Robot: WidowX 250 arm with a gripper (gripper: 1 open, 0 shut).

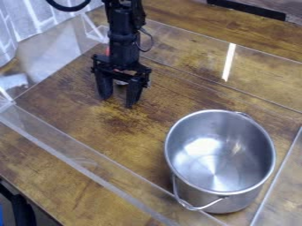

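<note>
The black robot gripper (pixel 120 88) reaches down at the upper left of the wooden board, its fingers low near the surface. A small pale, partly reddish object (pixel 106 52) is mostly hidden behind it, too small and covered to identify. Whether the fingers are open or hold anything is unclear. A large steel pot (pixel 218 154) with a wire handle stands at the lower right, well apart from the gripper.
Clear plastic walls (pixel 83 151) border the wooden work area (pixel 94 124). The middle and left of the board are bare. A cable loops above the gripper.
</note>
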